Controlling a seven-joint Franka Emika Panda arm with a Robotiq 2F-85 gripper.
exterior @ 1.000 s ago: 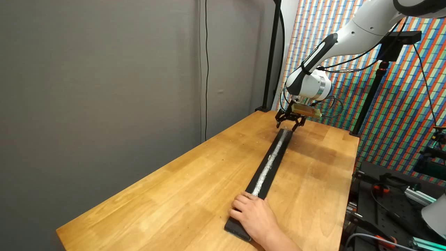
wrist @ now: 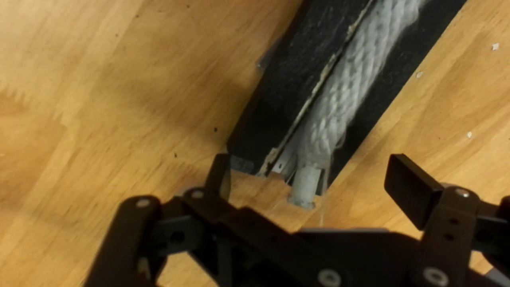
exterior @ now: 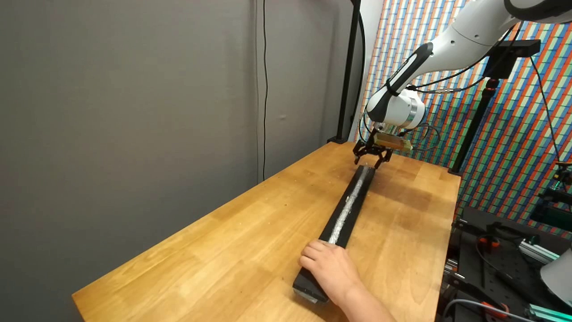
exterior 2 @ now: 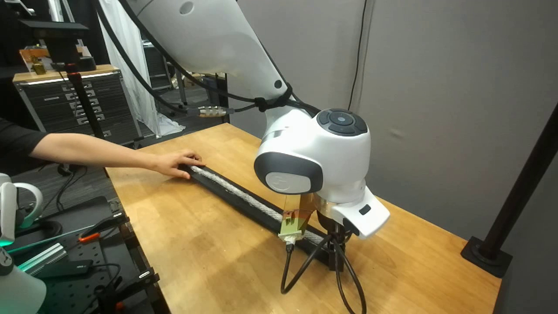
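A long black bar point(exterior: 358, 202) with a slot along its top lies on the wooden table, and a whitish braided rope point(exterior: 346, 210) runs in that slot. A person's hand point(exterior: 328, 263) grips the bar's near end. At the far end is my gripper point(exterior: 371, 163), open and low over the table. In the wrist view the rope point(wrist: 342, 95) ends in a pale cylindrical tip point(wrist: 304, 186), sticking out slightly past the bar's end. The tip lies between the widely spread fingers, touching neither. In exterior view 2 the arm hides the fingertips.
Bare wooden table point(exterior: 252, 230) stretches to both sides of the bar. A black post point(exterior: 347, 80) rises at the far table corner by the grey wall. Small white flecks lie beside the bar in the wrist view.
The hand and the near end of the bar have shifted slightly, and that end now appears raised, showing its end face. The arm and gripper look unmoved.
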